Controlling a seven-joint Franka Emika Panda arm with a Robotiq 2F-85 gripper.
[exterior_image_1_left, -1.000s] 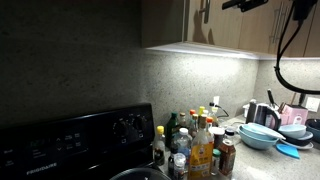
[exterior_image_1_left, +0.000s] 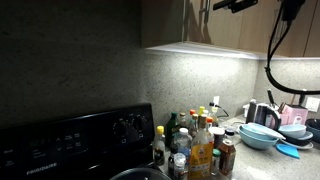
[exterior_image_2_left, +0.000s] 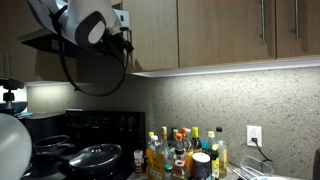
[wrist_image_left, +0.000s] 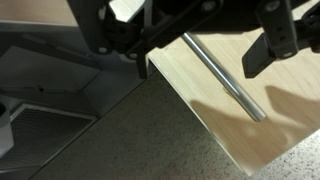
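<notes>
A wooden upper cabinet door (wrist_image_left: 285, 95) fills the right of the wrist view, with a slim metal bar handle (wrist_image_left: 228, 80) running across it. My gripper stands open in front of the door. Its dark fingers (wrist_image_left: 258, 56) are spread to either side of the handle's line, and nothing is held between them. In the second exterior view the white arm (exterior_image_2_left: 88, 22) reaches up at the left, close to the cabinet front (exterior_image_2_left: 150, 35). Only part of the gripper shows at the top of the first exterior view, near the handle (exterior_image_1_left: 205, 10). Contact with the handle cannot be made out.
Several bottles (exterior_image_1_left: 201, 150) crowd the counter below the cabinet. A black stove (exterior_image_1_left: 80, 140) with a lidded pan (exterior_image_2_left: 95, 157) stands beside them. Blue bowls (exterior_image_1_left: 260, 135) lie farther right. A black cable (exterior_image_1_left: 270, 75) loops down from the arm.
In the first exterior view, the dark gripper part at the top has shifted slightly left, toward the handle. The cabinet and counter items look unchanged.
</notes>
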